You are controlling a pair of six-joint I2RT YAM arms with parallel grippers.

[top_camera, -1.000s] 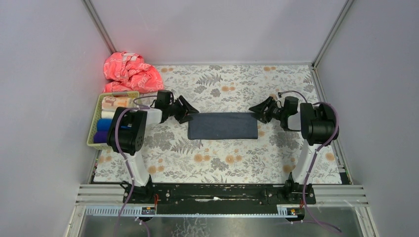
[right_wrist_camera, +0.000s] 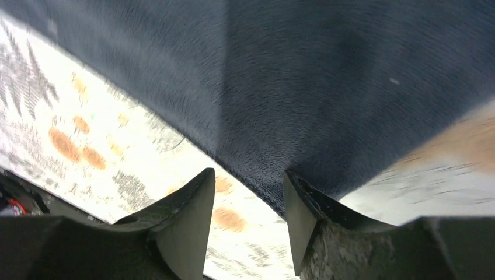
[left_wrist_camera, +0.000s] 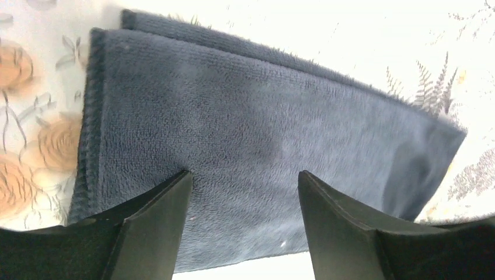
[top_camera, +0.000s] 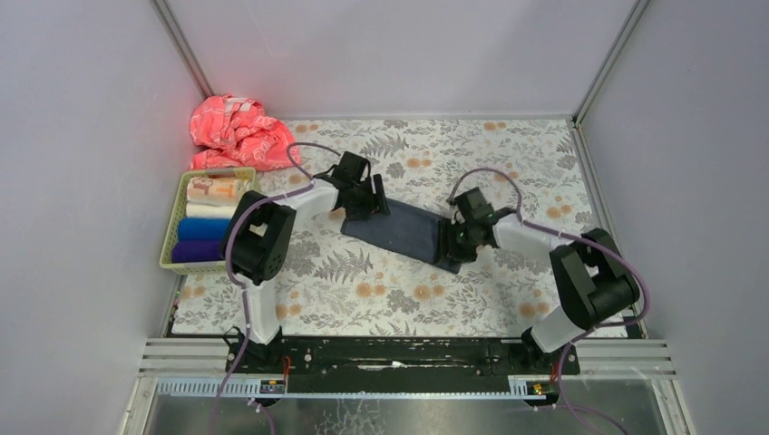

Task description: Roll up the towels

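Observation:
A dark grey-blue folded towel (top_camera: 403, 231) lies flat and slanted in the middle of the table, its right end nearer the front. Over its left end is my left gripper (top_camera: 376, 195); in the left wrist view its fingers (left_wrist_camera: 160, 219) stand apart above the cloth, nothing held between them. My right gripper (top_camera: 447, 245) is at the towel's right end. In the right wrist view its fingers (right_wrist_camera: 190, 221) are apart, with the towel's corner (right_wrist_camera: 274, 201) by the right-hand one. Whether that finger touches the cloth I cannot tell.
A yellow-green basket (top_camera: 172, 222) with several rolled towels stands on the left. Behind it lies a crumpled coral cloth (top_camera: 240, 134). The flower-patterned table is clear behind and in front of the towel.
The towel has turned from level to slanted, its right end shifting toward the front. My right gripper came left and frontward; my left gripper moved right, over the towel's left end.

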